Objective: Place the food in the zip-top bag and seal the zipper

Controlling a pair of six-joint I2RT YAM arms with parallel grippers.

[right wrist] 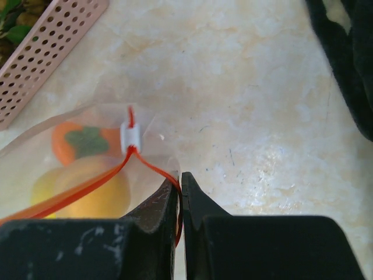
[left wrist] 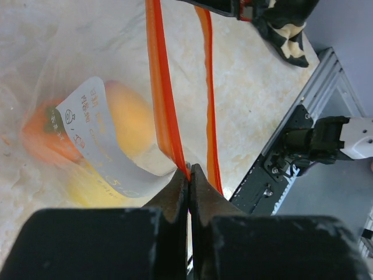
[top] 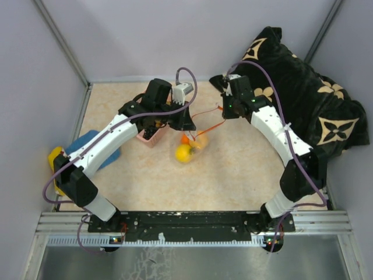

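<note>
A clear bag with an orange zipper (left wrist: 166, 87) hangs between my two grippers, its mouth spread wide. Inside lie an orange pepper-like piece (right wrist: 81, 140) with a green top, a yellow food piece (top: 184, 153) and a paler orange-yellow one (left wrist: 129, 116). A white printed label (left wrist: 102, 137) shows on the bag. The left gripper is shut on one side of the zipper rim. My right gripper is shut on the rim at the other side, the thin orange strip running into its fingertips.
Behind the left arm stands a pink perforated basket (right wrist: 49, 52) with more food. A blue cloth (top: 96, 149) and a yellow item (top: 56, 166) lie at the left. The black patterned cushion (top: 303, 93) fills the right rear. Front table is clear.
</note>
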